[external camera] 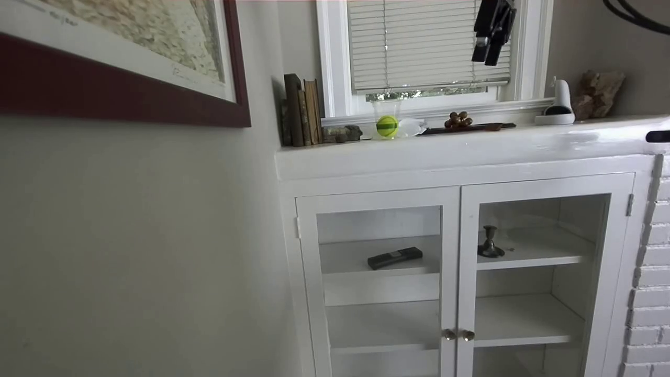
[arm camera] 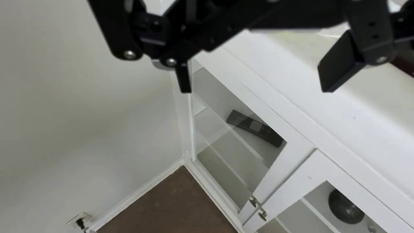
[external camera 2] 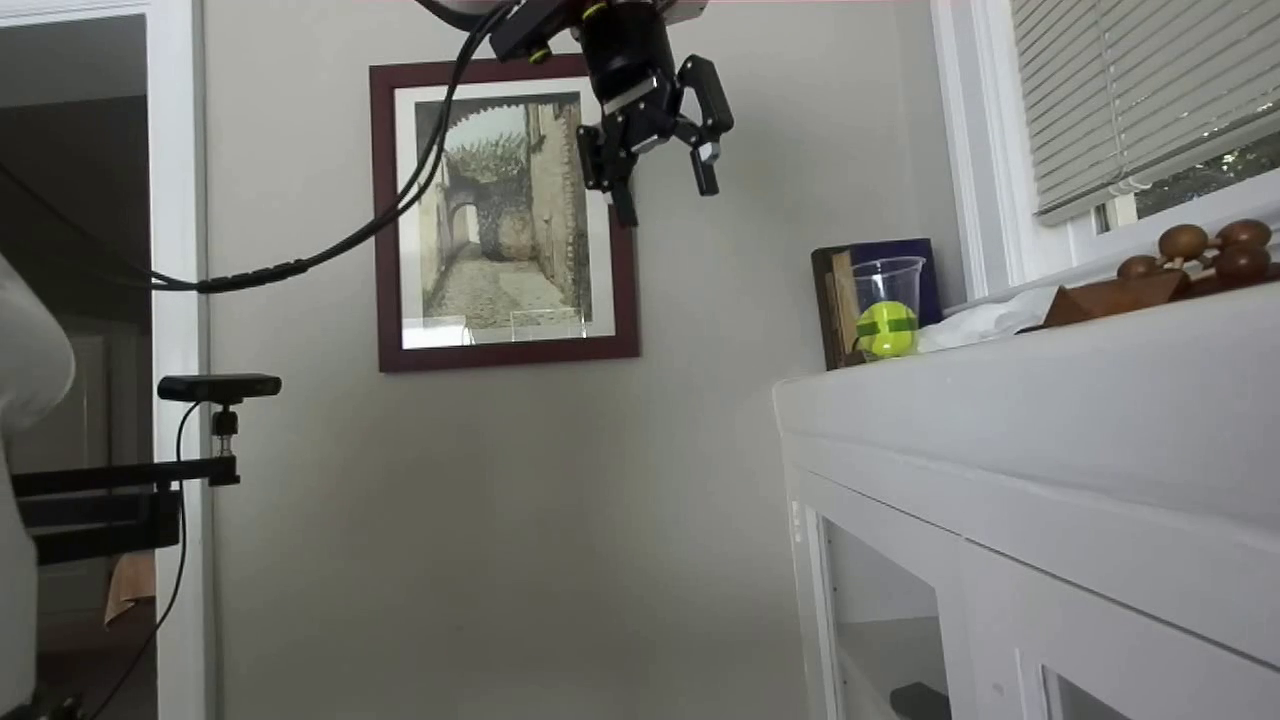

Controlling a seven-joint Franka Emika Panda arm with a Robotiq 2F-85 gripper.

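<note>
Wide apart stand the fingers of my gripper (external camera 2: 667,202), which is open and empty in front of the framed picture in exterior view 2. Exterior view 1 has the gripper (external camera: 485,61) high before the window blind, well above the ledge. A clear plastic cup (external camera 2: 889,278) with a yellow-green ball (external camera: 387,126) in it stands on that ledge. Behind the cabinet glass, a dark remote-like object (external camera: 395,257) lies on the left upper shelf, and a metal candlestick (external camera: 490,242) is on the right one. Both cabinet doors are shut, their knobs (arm camera: 254,201) side by side.
Along the white ledge (external camera: 377,157) are old books (external camera: 295,110), crumpled clear plastic (external camera: 411,128), brown wooden balls (external camera: 458,119), a white device (external camera: 559,103) and a rock (external camera: 600,93). A wall bounds the left side. The air below my gripper is free.
</note>
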